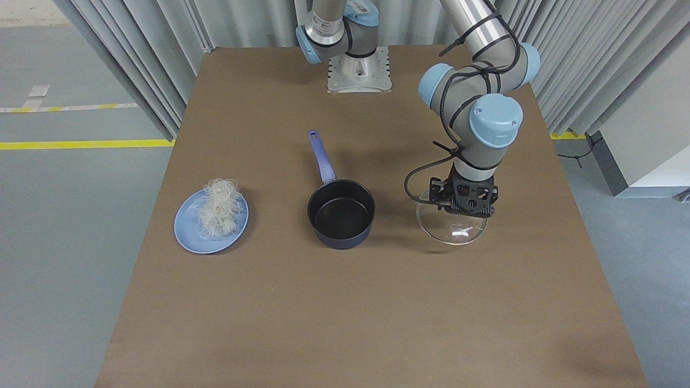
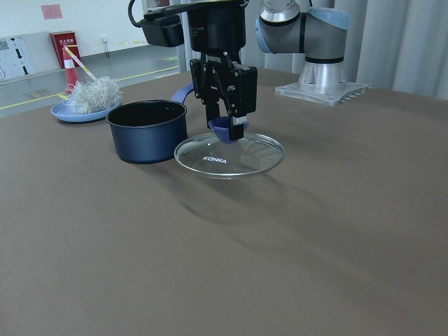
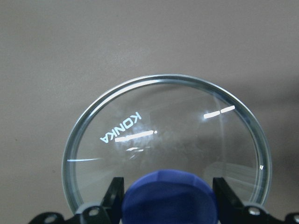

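My gripper [image 2: 224, 119] is shut on the blue knob [image 3: 169, 198] of a glass KONKA lid [image 1: 451, 229], holding it just above the bare table to the right of a dark blue saucepan [image 1: 339, 216]. The pan stands uncovered, its blue handle [image 1: 321, 155] pointing to the back. A light blue plate [image 1: 191, 226] with a heap of pale noodles [image 1: 220, 207] lies to the left of the pan.
My own arm [image 1: 359, 68] stands on a metal base at the back of the brown table [image 1: 362, 310]. The front and far right of the table are clear.
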